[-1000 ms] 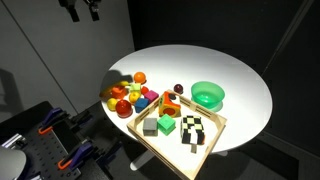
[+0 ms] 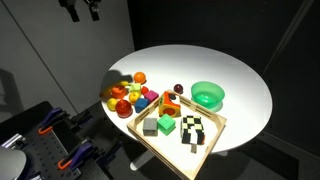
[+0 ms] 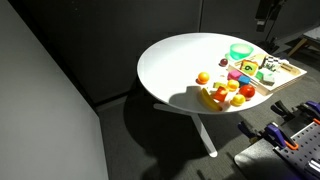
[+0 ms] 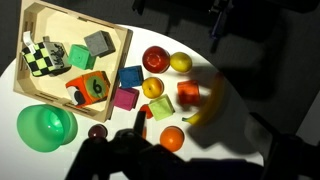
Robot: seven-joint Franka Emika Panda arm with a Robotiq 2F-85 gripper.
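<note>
High over the table's left end, my gripper point(image 2: 85, 17) hangs open and empty, well clear of everything below. Its dark fingers show at the lower edge of the wrist view, apart from each other. Under it lie a yellow banana point(image 4: 205, 125), an orange point(image 4: 172, 138), a red apple point(image 4: 157, 60), a lemon point(image 4: 181, 62) and a yellow-green cube point(image 4: 188, 93). A blue cube point(image 4: 131, 77) and a magenta cube point(image 4: 126, 98) stand beside the wooden tray point(image 2: 180, 167). The tray holds a grey block point(image 2: 150, 127), a green block point(image 2: 166, 124), an orange block point(image 2: 170, 104) and a checkered block point(image 2: 192, 129).
An empty-looking green bowl point(image 2: 208, 95) rests behind the tray, with a dark purple round fruit point(image 2: 178, 88) to its left. The far part of the white table point(image 2: 190, 62) is bare. Black robot parts border the table's near left side.
</note>
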